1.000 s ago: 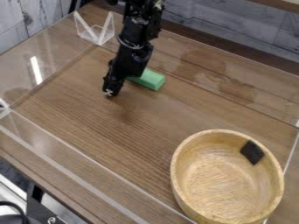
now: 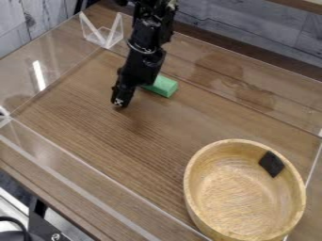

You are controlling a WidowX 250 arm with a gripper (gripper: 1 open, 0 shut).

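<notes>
My black gripper (image 2: 120,94) reaches down from the top of the view to low over the wooden table, shut, with nothing clear to see between its fingers. Just right of it lies a green block (image 2: 160,86), partly hidden behind the arm.
A large tan round wooden bowl (image 2: 242,202) with a black patch fills the lower right. A clear plastic holder (image 2: 101,30) is at the back left. Cables lie past the table's lower left edge. The centre and left of the tabletop (image 2: 101,141) are clear.
The gripper has shifted very slightly, and a little less of the green block shows beside the arm.
</notes>
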